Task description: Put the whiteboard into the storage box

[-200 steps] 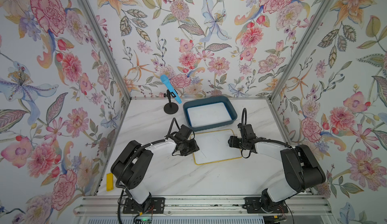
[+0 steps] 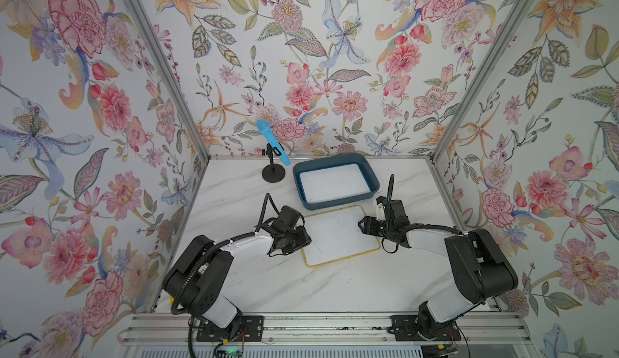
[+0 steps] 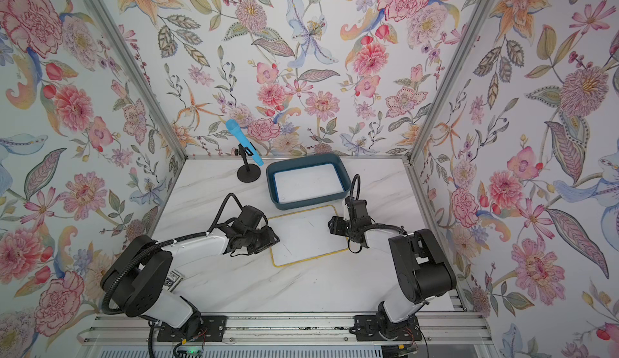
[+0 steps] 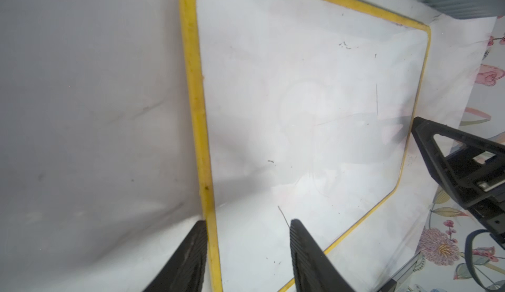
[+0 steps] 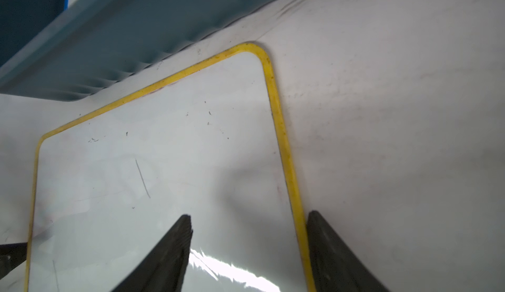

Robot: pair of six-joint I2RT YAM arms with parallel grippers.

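The whiteboard (image 2: pixel 338 235), white with a yellow border, lies flat on the table in front of the dark blue storage box (image 2: pixel 332 200). My left gripper is open at its left short edge, one finger on or beside the yellow border. My right gripper is open at the right short edge, one finger at the border, the other over the board. Neither has anything clearly clamped between its fingers.
A blue microphone (image 2: pixel 274 139) on a black stand (image 2: pixel 273 173) stands behind left, beside the box. The box holds a white surface with a blue edge. Table space is clear at the right side.
The whiteboard and both grippers have moved slightly left; the left gripper has also come a little toward the front.
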